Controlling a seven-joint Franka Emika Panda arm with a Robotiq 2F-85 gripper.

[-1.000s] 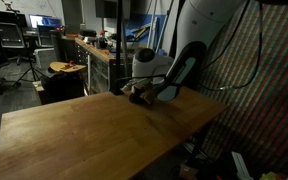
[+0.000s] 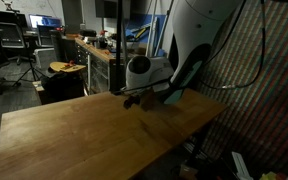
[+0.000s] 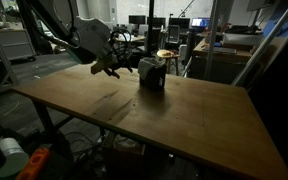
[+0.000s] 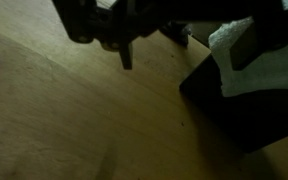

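A dark box [image 3: 152,79] stands on the wooden table, with a pale grey cloth-like thing [image 3: 147,66] at its top. My gripper [image 3: 106,69] hangs low over the table beside the box, on its left in exterior view 2. In the wrist view the fingers of my gripper are wide apart with nothing held between them. There the pale thing [image 4: 269,76] and the dark box [image 4: 239,118] lie at the right, close to one finger [image 4: 248,45]. Exterior view 1 shows the gripper [image 2: 134,100] above the table, the arm hiding most of the box.
Much of the wooden table [image 2: 69,135] is bare, mainly on the left in exterior view 1. A wooden stool [image 2: 67,67] and office chairs [image 2: 14,38] stand beyond it. A dark red slatted screen [image 2: 254,60] rises at the right.
In exterior view 1 my gripper has shifted slightly left and the forearm has swung a little with it. Nothing on the table has clearly moved.
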